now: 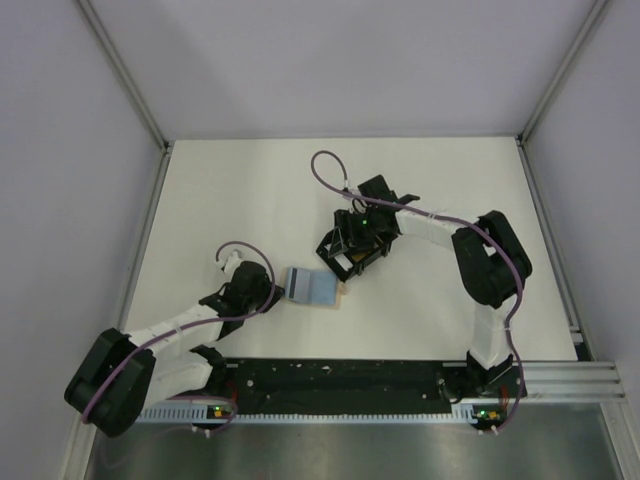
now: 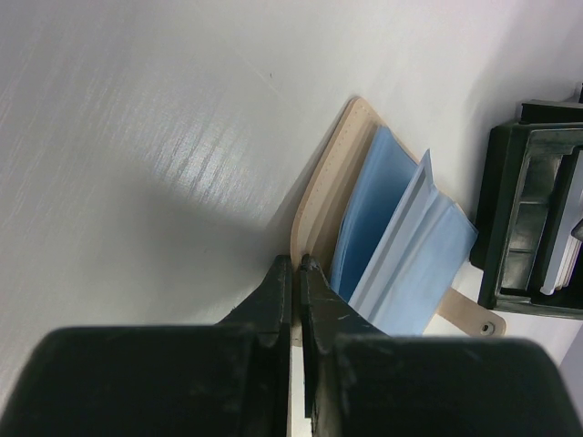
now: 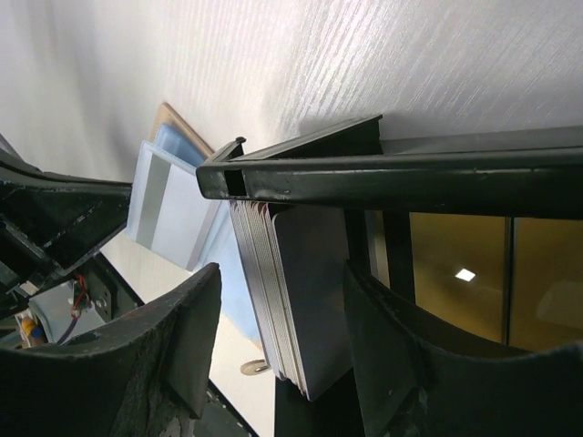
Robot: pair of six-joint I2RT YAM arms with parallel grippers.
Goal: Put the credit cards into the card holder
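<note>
A black card holder box (image 1: 360, 260) lies mid-table, with a stack of cards (image 3: 260, 273) in one end, edges toward the right wrist camera. My right gripper is open over that stack, a finger on each side. Left of the box, a light blue folded card wallet (image 1: 315, 287) on a tan backing (image 2: 337, 164) lies on the table. My left gripper is shut at the backing's near edge; whether the thin edge is between its fingers is hard to tell.
The white table (image 1: 230, 180) is clear at the back and on the right. Its front edge is close below the wallet.
</note>
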